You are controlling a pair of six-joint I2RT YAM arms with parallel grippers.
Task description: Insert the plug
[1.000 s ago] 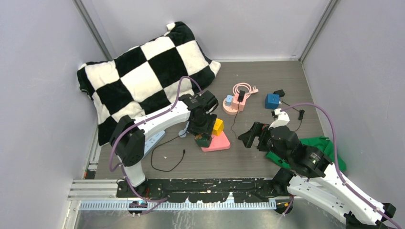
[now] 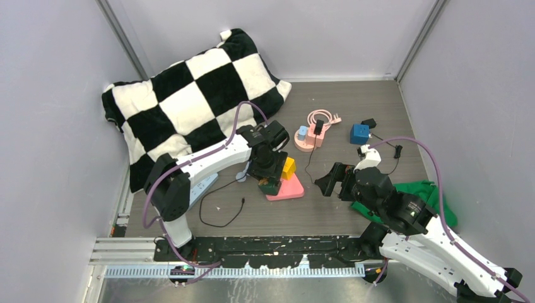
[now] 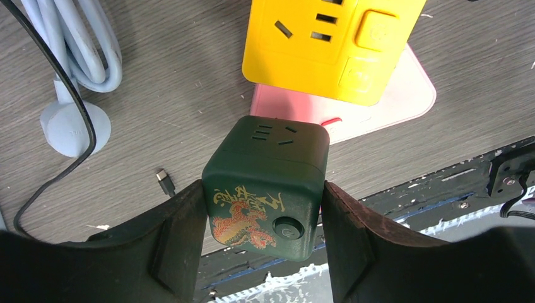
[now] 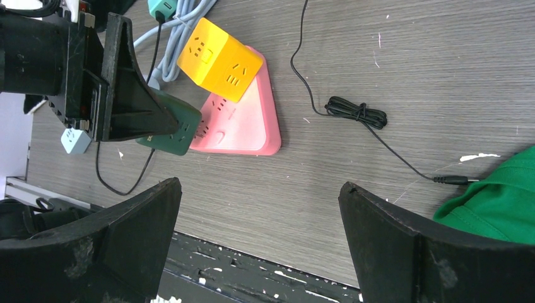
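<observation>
A dark green cube plug [image 3: 266, 170] with a gold-and-red print and a button sits between the fingers of my left gripper, at the near edge of a pink power strip [image 3: 391, 95]; whether the fingers grip it firmly I cannot tell. A yellow cube plug [image 3: 328, 44] sits on the strip's far part. The strip's sockets show beside the green cube in the right wrist view [image 4: 243, 123]. My right gripper stands open and empty, to the right of the strip.
A white coiled cable [image 3: 94, 50], thin black cables [image 4: 356, 113] and a green cloth [image 4: 492, 202] lie around. A blue cube [image 2: 359, 134] and a pink plug group [image 2: 315, 134] stand farther back. Bare table lies right of the strip.
My left gripper and the green cube shifted very slightly over the last second; the right arm also moved slightly.
</observation>
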